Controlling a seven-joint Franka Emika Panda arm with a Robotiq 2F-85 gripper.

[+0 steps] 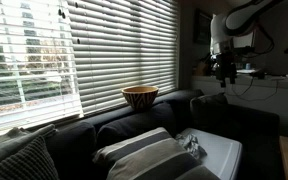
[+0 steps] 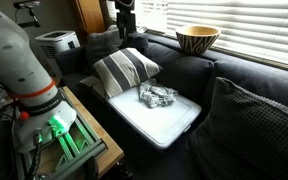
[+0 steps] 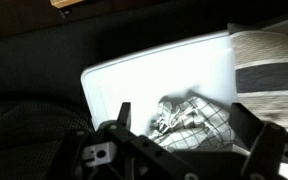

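A crumpled grey-and-white cloth lies on a white, flat tray-like surface, which rests on the dark sofa. From above, the wrist view shows the same cloth on the white surface, partly covered by the gripper's body at the bottom. My gripper is open, its fingers wide apart with nothing between them. High above the sofa, well clear of the cloth, the gripper points downward in exterior view 1.
A patterned bowl stands on the sofa's backrest in front of the window blinds. Striped pillows lie beside the white surface, and a dark textured cushion sits on its other side. A wooden table edge is near the arm's base.
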